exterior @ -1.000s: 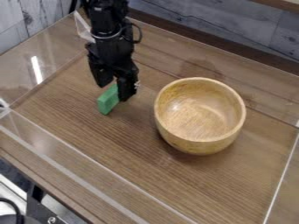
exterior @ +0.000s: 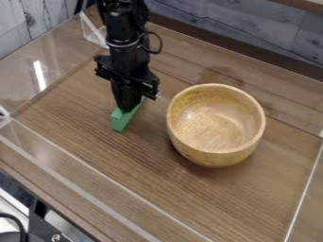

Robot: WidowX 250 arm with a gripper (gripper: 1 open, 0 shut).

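Note:
A small green object (exterior: 123, 117) lies on the wooden table (exterior: 89, 161) left of a round tan bowl (exterior: 214, 118). The black gripper (exterior: 127, 98) is low over the table, right at the upper end of the green object. It looks shut; whether anything is between its fingers is hidden.
The bowl takes up the right middle of the table. The front and left of the table are bare. A dark wall runs along the back right, and cables lie at the lower left edge.
The gripper has moved down onto the green object's upper end and turned somewhat. The green object has shifted only slightly, if at all.

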